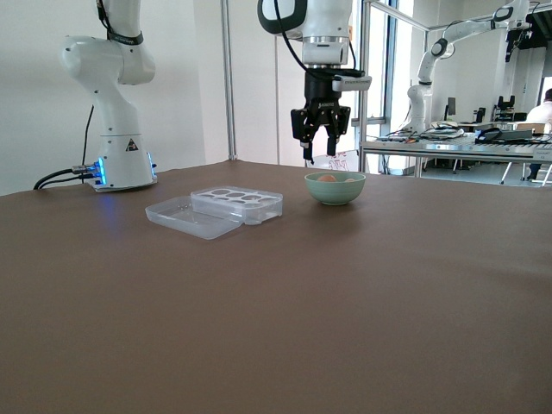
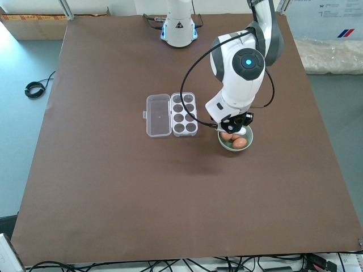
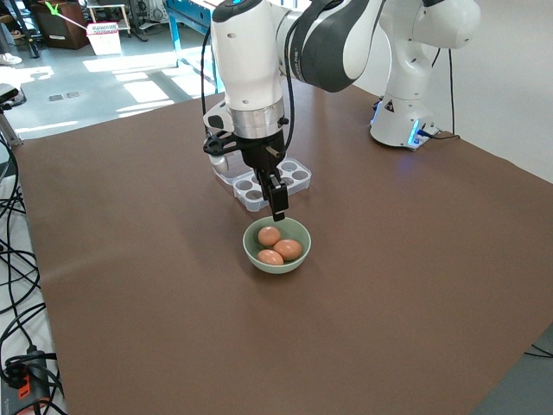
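A pale green bowl [image 2: 238, 146] [image 1: 335, 191] [image 3: 276, 266] holds three brown eggs [image 2: 239, 143] [image 3: 288, 249]. My black gripper [image 1: 320, 148] [image 3: 279, 212] hangs directly over the bowl, pointing down, with its fingertips just above the rim; I cannot tell from these views how far apart they are or whether anything is between them. A clear plastic egg box [image 2: 184, 116] [image 1: 237, 200] [image 3: 272, 183] with round wells and its lid [image 2: 158, 115] open lies beside the bowl; the wells look empty.
My white arm base [image 2: 178, 31] [image 3: 400, 125] stands at the back of the brown table [image 2: 170, 192] with cables beside it. The front and middle of the table are clear.
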